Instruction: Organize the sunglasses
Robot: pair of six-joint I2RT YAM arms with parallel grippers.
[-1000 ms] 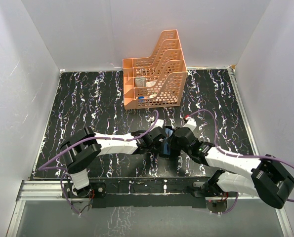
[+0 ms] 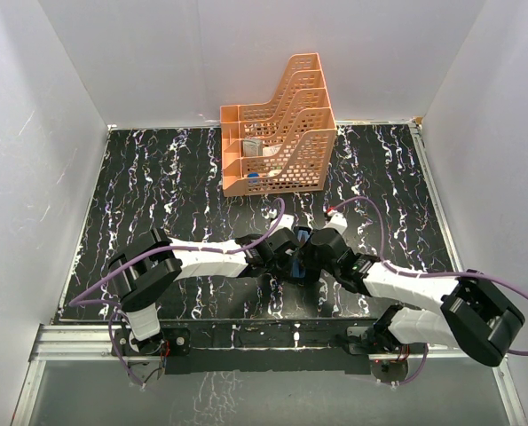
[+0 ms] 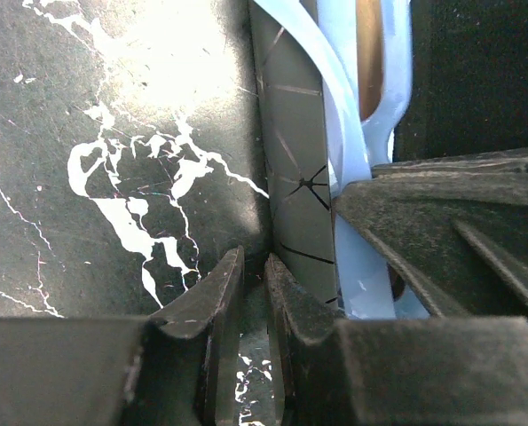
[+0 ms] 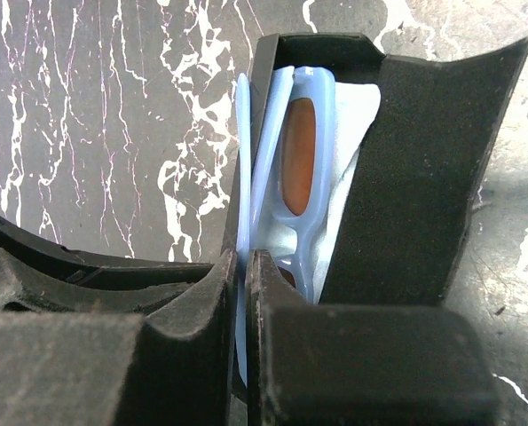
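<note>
In the right wrist view, light-blue sunglasses [image 4: 317, 151] with brown lenses lie folded in an open black case [image 4: 423, 177], a pale cloth [image 4: 357, 115] beneath them. One thin blue temple runs down between the fingertips of my right gripper, which is shut on it. My left gripper is slightly open, a narrow gap between its fingers and nothing seen in it. It stands low by the case's dark outer wall [image 3: 295, 151]; whether it touches the wall I cannot tell. From above, both arms largely cover the case and glasses.
An orange rack [image 2: 277, 151] with several slots stands at the back of the black marbled table [image 2: 157, 204], a few small items inside it. Bare table lies to the left and right. The two grippers are very close together over the case.
My right arm has shifted slightly left over the last second, its gripper still at the case. The left arm, the case and the rack look unmoved.
</note>
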